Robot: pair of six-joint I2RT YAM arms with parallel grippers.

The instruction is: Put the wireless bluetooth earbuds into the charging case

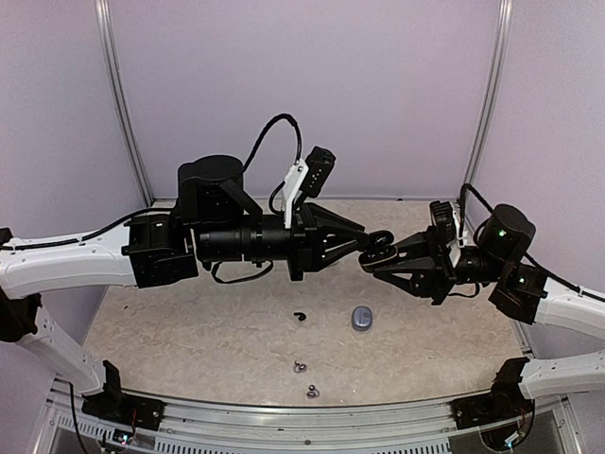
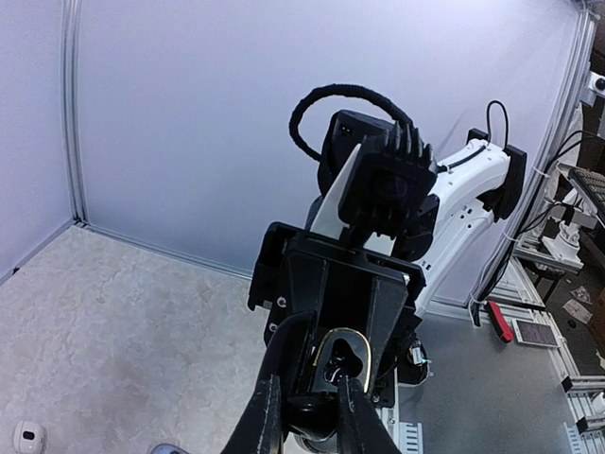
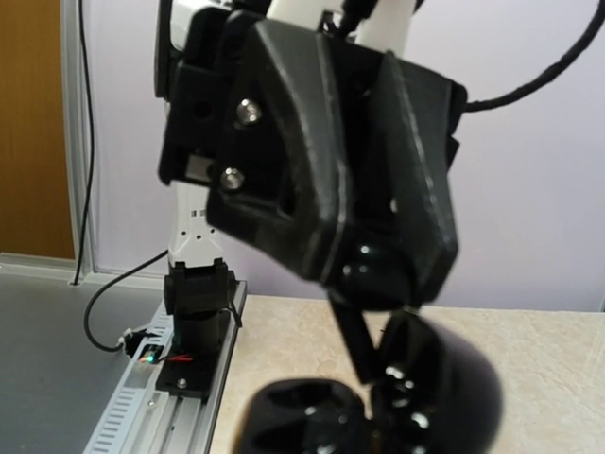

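A black charging case (image 1: 380, 256) with a gold-coloured rim is held open above the table, my right gripper (image 1: 386, 261) shut on it. From the left, my left gripper (image 1: 363, 241) reaches to the case, its fingers closed around a glossy black earbud (image 3: 373, 274). In the right wrist view this earbud sits just above the open case (image 3: 444, 388); whether it touches the case cannot be made out. The left wrist view shows the case interior (image 2: 342, 359) just beyond the earbud. Another black earbud (image 1: 300, 316) lies on the table.
A closed grey case (image 1: 361, 318) rests on the table below the grippers. Two silvery earbuds, one farther back (image 1: 300, 367) and one nearer the front rail (image 1: 313, 392), lie apart. Much of the tabletop is bare.
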